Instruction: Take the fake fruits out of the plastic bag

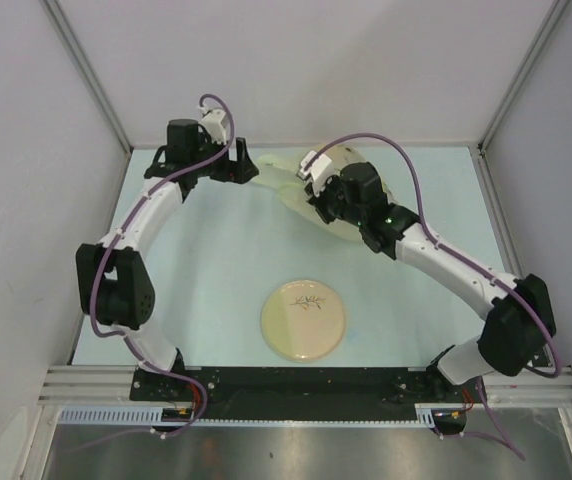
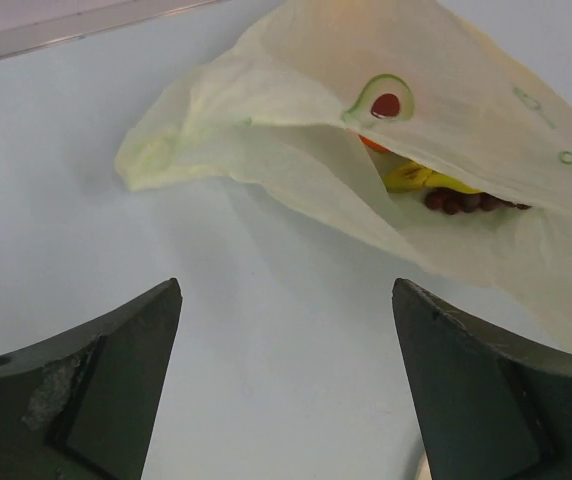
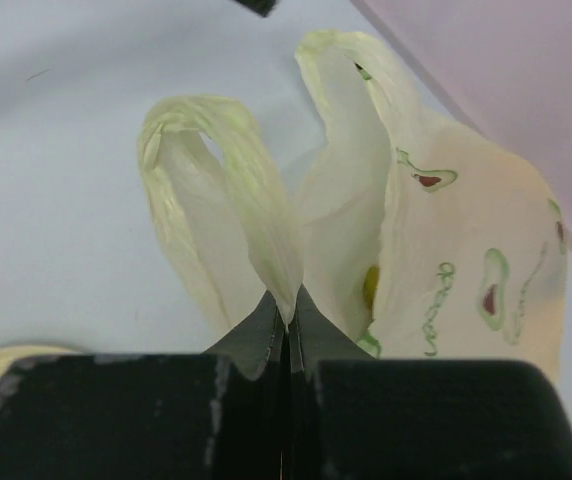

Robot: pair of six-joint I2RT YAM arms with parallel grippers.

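Note:
The pale, thin plastic bag (image 1: 331, 225) lies at the back of the table, its mouth lifted towards the left. Inside it, the left wrist view shows a yellow banana (image 2: 421, 179), dark grapes (image 2: 469, 202) and a bit of something orange (image 2: 373, 145), partly covered by the bag's printed side. My right gripper is shut on a loop of the bag's edge, drawn up from its fingertips. To the left of the bag mouth, my left gripper (image 1: 245, 161) stands open, nothing between its fingers, with the bag's corner (image 2: 151, 160) just ahead of it.
A round plate (image 1: 303, 319) with a twig pattern sits at the front middle of the table, bare. Clear white table (image 1: 206, 270) surrounds it. The back wall (image 1: 306, 80) rises close behind the bag.

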